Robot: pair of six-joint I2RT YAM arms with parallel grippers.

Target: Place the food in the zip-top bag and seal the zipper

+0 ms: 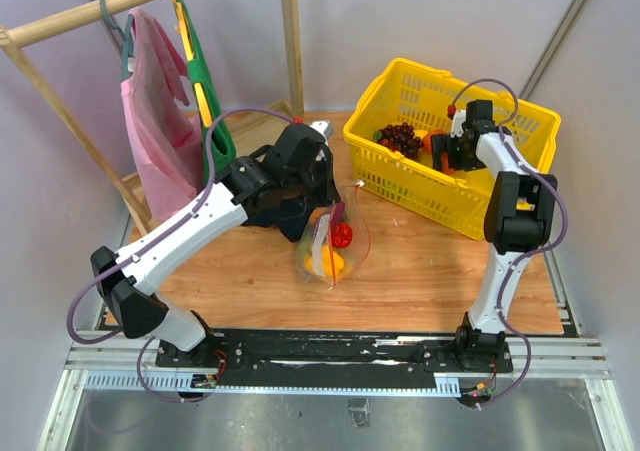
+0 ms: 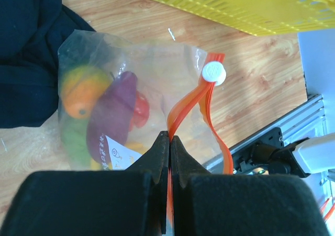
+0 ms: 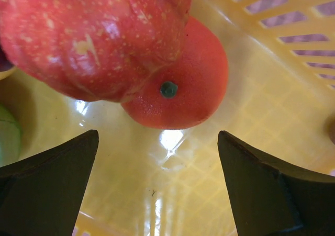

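Note:
In the left wrist view a clear zip bag (image 2: 157,63) with an orange rim stands mouth open, a white slider (image 2: 213,72) on that rim. Inside lie an eggplant (image 2: 111,113), a red pepper (image 2: 140,110), an orange-yellow fruit (image 2: 82,89) and other pieces. My left gripper is shut on the rim. Down inside the yellow basket (image 1: 420,193), my right gripper is open with nothing between its fingers. Just ahead of it are a smooth orange-red fruit with a green stem button (image 3: 183,84) and a mottled red fruit (image 3: 99,37), which partly covers the smooth one.
Dark grapes (image 1: 400,139) lie at the basket's left side; a pale green vegetable (image 3: 8,136) shows at the right wrist view's edge. Dark cloth (image 2: 26,58) lies beside the bag. Hanging cloths (image 1: 160,111) fill the back left. Bare wood (image 1: 440,281) lies before the basket.

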